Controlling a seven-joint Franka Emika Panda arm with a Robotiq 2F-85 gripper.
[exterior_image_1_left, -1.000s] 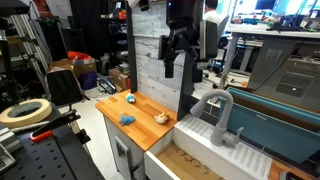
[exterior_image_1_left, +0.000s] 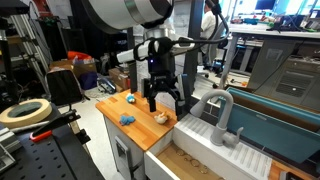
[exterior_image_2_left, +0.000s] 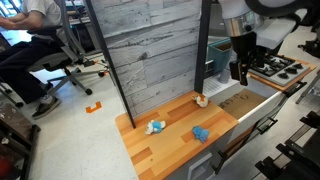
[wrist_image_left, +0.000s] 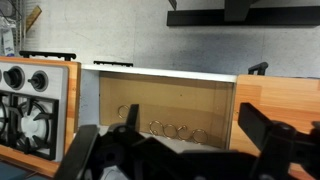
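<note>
My gripper (exterior_image_1_left: 166, 102) hangs fingers down above the wooden countertop and the open drawer, apart from both. Its two fingers stand well apart in the wrist view, with nothing between them. Below it in that view lies the pulled-out drawer (wrist_image_left: 180, 98), holding several thin ring-like pieces along one side. On the countertop (exterior_image_1_left: 142, 130) rest a blue toy (exterior_image_1_left: 127, 119), an orange-and-white toy (exterior_image_1_left: 160, 118) and a blue-and-white toy (exterior_image_2_left: 155, 127), all clear of the fingers.
A grey faucet (exterior_image_1_left: 215, 97) rises beside the drawer, near the gripper. The stove (wrist_image_left: 30, 108) lies beyond the drawer's far end. A grey panelled wall (exterior_image_2_left: 160, 60) stands behind the countertop. Bare floor (wrist_image_left: 210, 45) lies in front of the drawer.
The arm has come down over the last second, lowering my gripper toward the countertop and drawer. The toys and drawer have not moved.
</note>
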